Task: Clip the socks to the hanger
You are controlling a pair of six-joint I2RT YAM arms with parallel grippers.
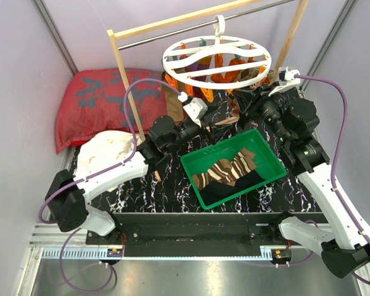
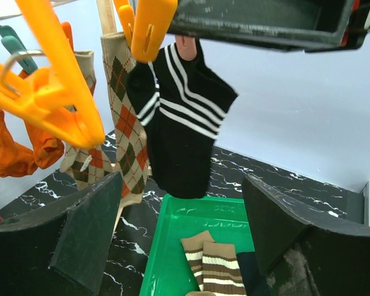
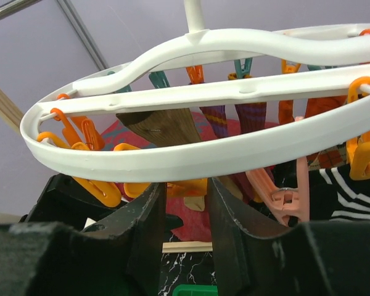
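Observation:
The white round hanger (image 1: 216, 47) hangs from the rail, with socks and coloured clips on it; a black striped sock (image 2: 184, 123) hangs beside argyle ones (image 2: 120, 111). My left gripper is open just below the hanger, facing the black striped sock, nothing between its fingers. My right gripper is at the hanger's near edge, its fingertips apart around the lower part of an orange clip behind the hanger; whether it touches the clip is unclear. Striped and black socks (image 1: 225, 169) lie in the green bin (image 1: 197, 157).
A red cushion (image 1: 86, 111) and white cloth (image 1: 98, 148) lie at the left on the black marble table (image 1: 123, 200). A wooden frame (image 1: 129, 92) with a rail stands behind. The bin sits below both grippers.

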